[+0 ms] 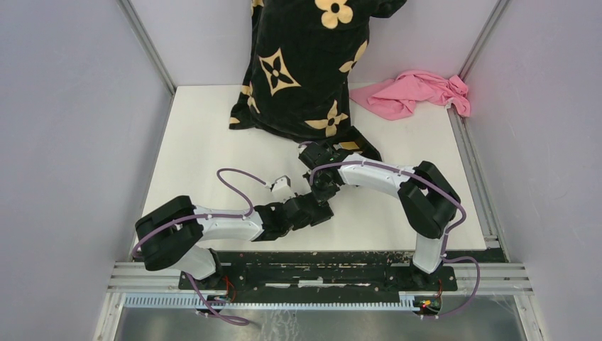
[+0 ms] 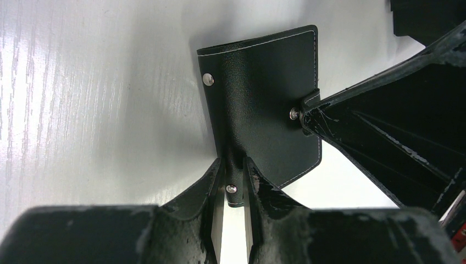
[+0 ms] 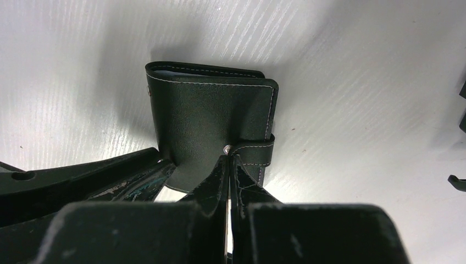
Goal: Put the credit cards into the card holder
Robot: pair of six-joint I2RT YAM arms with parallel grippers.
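Note:
The black leather card holder (image 1: 321,212) lies closed on the white table beneath both grippers, its snap strap (image 3: 255,153) folded over the front. My left gripper is at the holder's spine edge by the lower stud, fingers part open with the spine between them; whether they grip it is unclear. My right gripper, shut, has its tips at the strap's stud, with nothing clearly held between them. I cannot make out any credit cards.
A black open box (image 1: 362,142) with something yellow stands behind the right arm. A patterned dark blanket (image 1: 291,64) and a pink cloth (image 1: 405,96) lie at the back. The table's left and right sides are clear.

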